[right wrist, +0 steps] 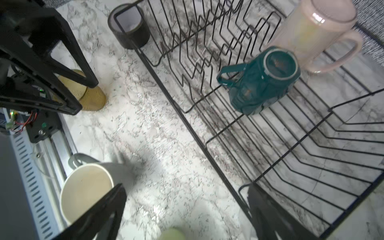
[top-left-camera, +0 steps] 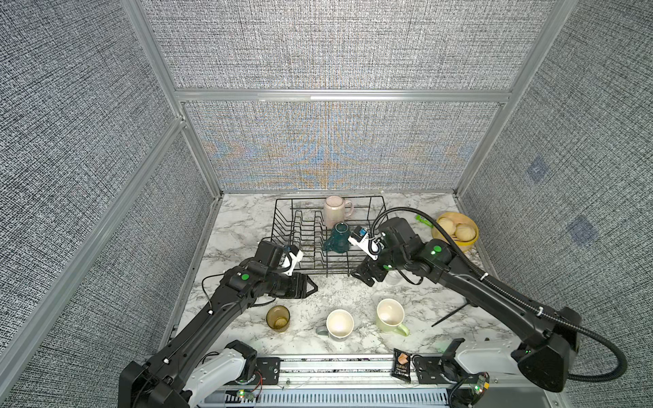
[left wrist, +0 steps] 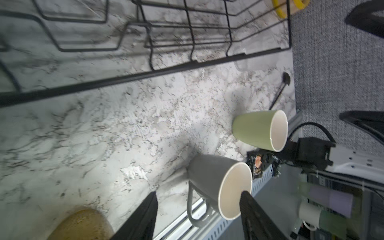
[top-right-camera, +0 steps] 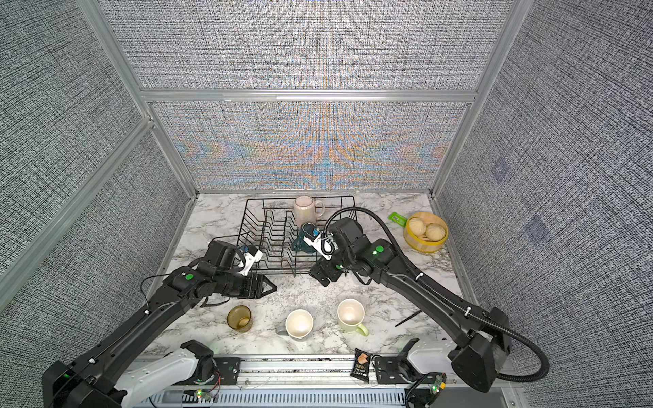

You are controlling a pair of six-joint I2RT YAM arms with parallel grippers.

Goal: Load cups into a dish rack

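A pink mug [top-left-camera: 334, 212] and a teal mug [right wrist: 264, 80] stand upside down in the black wire dish rack [top-left-camera: 309, 273]. In front of the rack, on the marble table, are an amber glass [top-left-camera: 278, 318], a grey mug [top-left-camera: 340, 324] and a green mug [top-left-camera: 390, 314]. Their mouths face up. My left gripper [top-left-camera: 314, 287] is open above the table near the rack's front left, its fingers apart and empty. Over the rack's front edge, my right gripper [top-left-camera: 364, 277] is also open and empty. Neither touches a cup.
A yellow-rimmed basket of buns [top-left-camera: 474, 239] sits at the right. A dark cup [right wrist: 128, 30] stands by the rack's left side. A clear glass [left wrist: 256, 60] is near its front right. A dark stick [top-left-camera: 450, 314] lies right of the green mug.
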